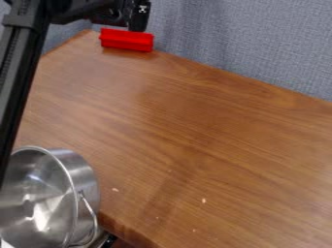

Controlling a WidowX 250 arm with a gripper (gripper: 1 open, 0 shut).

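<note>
A red block [126,41] lies at the back edge of the wooden table, near the upper left of the camera view. Just above it is the black end of my arm [124,14], cut off by the top edge of the view; the fingers cannot be made out. A shiny steel pot [46,189] with a wire handle stands at the lower left, partly out of view.
The wooden table [220,145] is clear across its middle and right. A grey fabric partition [259,44] runs behind it. My arm's long black link [16,77] runs down the left edge.
</note>
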